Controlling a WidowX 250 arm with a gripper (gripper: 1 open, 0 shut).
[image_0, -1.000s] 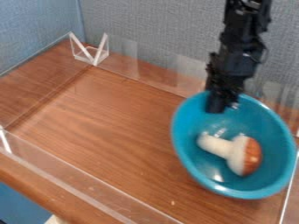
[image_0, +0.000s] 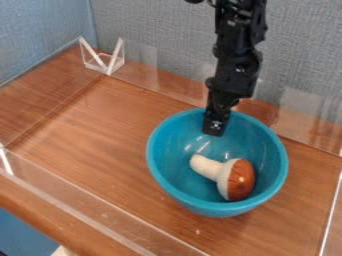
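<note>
A blue plastic bowl (image_0: 174, 170) sits on the wooden surface, right of centre. Inside it lies a toy mushroom (image_0: 229, 176) with a white stem and an orange-brown cap. My black gripper (image_0: 214, 127) reaches down from above at the bowl's back rim, its lower end at or just inside the rim. Whether its fingers are open or shut, or hold the rim, I cannot tell.
A clear plastic bracket (image_0: 102, 57) stands at the back left against the grey wall. The wooden surface (image_0: 87, 135) left of the bowl is clear, and a pale edge runs along the front left.
Over the last second the bowl has moved leftward, along with the arm and the mushroom inside. Since about a second ago the gripper has shifted slightly, still at the back rim.
</note>
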